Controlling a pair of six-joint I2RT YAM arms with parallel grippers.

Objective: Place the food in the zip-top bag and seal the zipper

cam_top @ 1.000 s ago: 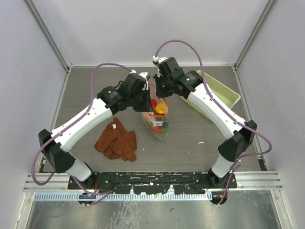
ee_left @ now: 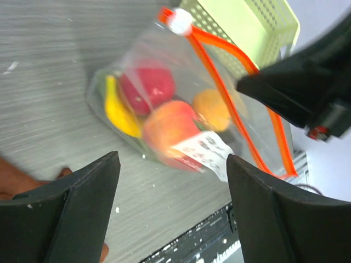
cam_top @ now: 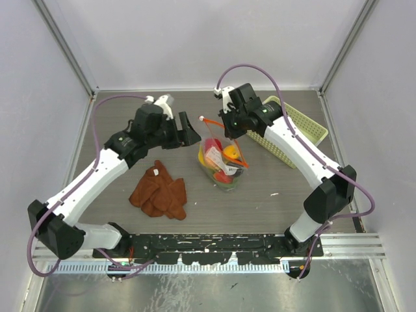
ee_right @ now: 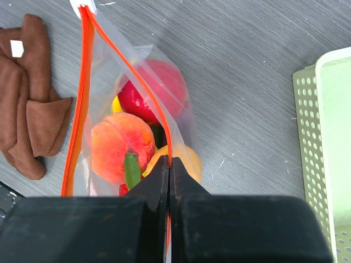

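Observation:
The clear zip bag point(cam_top: 221, 169) with orange zipper and white slider point(ee_left: 179, 22) holds colourful food: a peach point(ee_right: 120, 145), a red fruit point(ee_right: 151, 87), an orange-yellow piece point(ee_left: 209, 109) and others. My right gripper point(cam_top: 227, 127) is shut on the bag's orange zipper edge at the top right. My left gripper point(cam_top: 186, 132) stands part open, left of the bag and apart from it, with nothing seen between its fingers.
A brown cloth point(cam_top: 158, 192) lies front left on the grey table point(cam_top: 117, 110). A pale green perforated basket point(cam_top: 305, 127) sits at the right back, beside the bag. The back left of the table is clear.
My left gripper has let go of the bag, opened and drawn back left. The right gripper and bag have shifted slightly right and toward the front.

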